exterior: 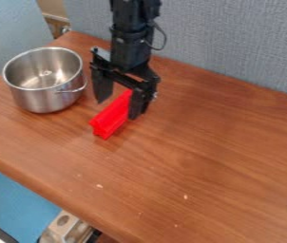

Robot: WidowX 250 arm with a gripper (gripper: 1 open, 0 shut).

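A red elongated block [110, 119] lies on the wooden table, right of a steel pot [44, 82] with a handle. My black gripper [120, 100] is open and lowered over the block's far end, one finger on each side of it; whether the fingers touch it I cannot tell.
The wooden table [216, 166] is clear to the right and toward the front. A grey wall [248, 43] runs along the back. A blue surface lies below the table's left edge, with a metal fitting near the bottom left.
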